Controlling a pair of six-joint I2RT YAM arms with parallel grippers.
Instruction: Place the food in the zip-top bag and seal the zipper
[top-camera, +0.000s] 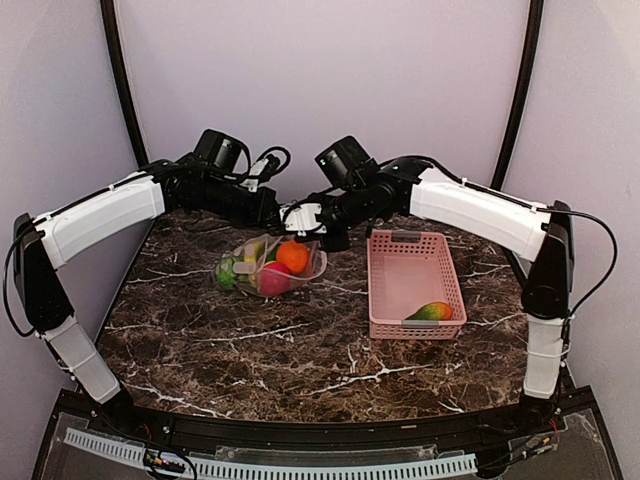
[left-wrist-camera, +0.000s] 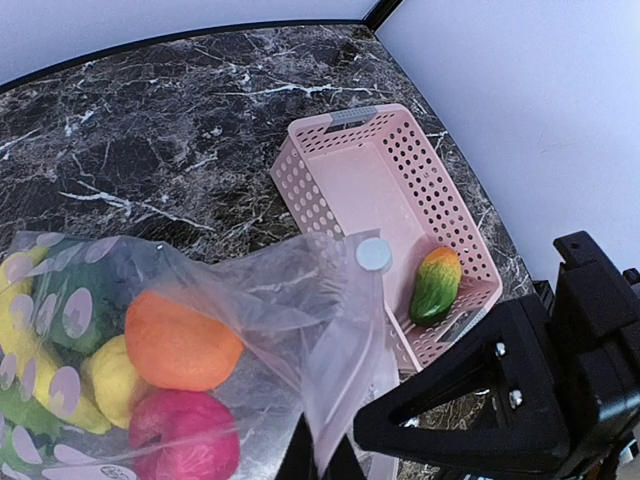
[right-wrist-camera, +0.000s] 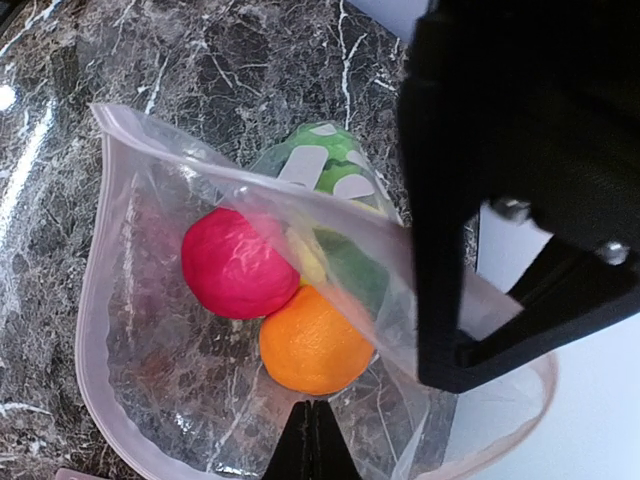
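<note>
The clear zip top bag (top-camera: 308, 268) lies on the table with its mouth gaping toward the right. Inside it are an orange fruit (right-wrist-camera: 316, 340), a pink-red fruit (right-wrist-camera: 238, 264), a yellow piece (left-wrist-camera: 116, 380) and green items under the printed spots. My left gripper is shut on the bag's rim, holding the plastic up. Near it, at the far side of the mouth, my right gripper is shut, with nothing visible between its fingers. A green-orange mango (top-camera: 431, 312) lies in the pink basket (top-camera: 375, 290).
The pink basket stands right of the bag and holds only the mango. Both arms' ends are very close together above the bag's far edge. The front of the marble table (top-camera: 250, 360) is clear.
</note>
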